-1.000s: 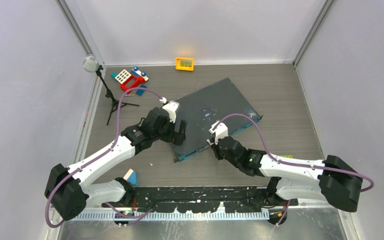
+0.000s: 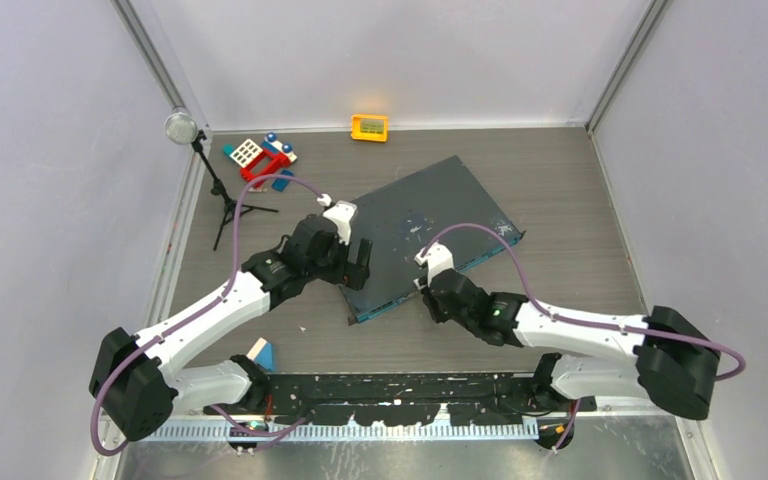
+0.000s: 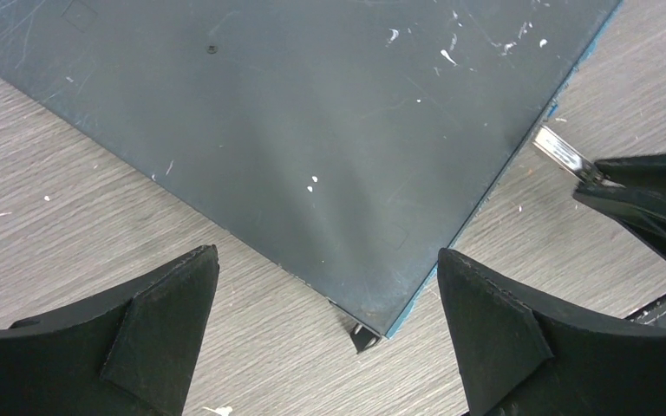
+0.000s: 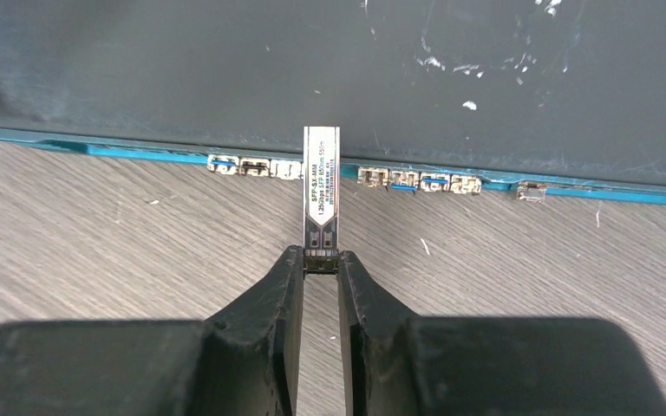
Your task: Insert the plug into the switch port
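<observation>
My right gripper is shut on the plug (image 4: 321, 182), a slim silver transceiver with a white label, pointing toward the switch's front edge. The dark switch (image 2: 430, 200) lies flat and angled on the table; a row of metal ports (image 4: 403, 179) runs along its blue front. In the right wrist view the plug overlaps that row, between two port groups; I cannot tell whether it is inside or above. My left gripper stands open over the switch's left part, nothing between its fingers.
Toy blocks (image 2: 265, 160) and a stand (image 2: 228, 205) are at the back left, a yellow box (image 2: 369, 127) at the back. A blue-white wedge (image 2: 262, 355) lies front left. The table right of the switch is clear.
My right arm moved slightly left and up in the top view, still near the switch's front edge. The left arm has stayed put.
</observation>
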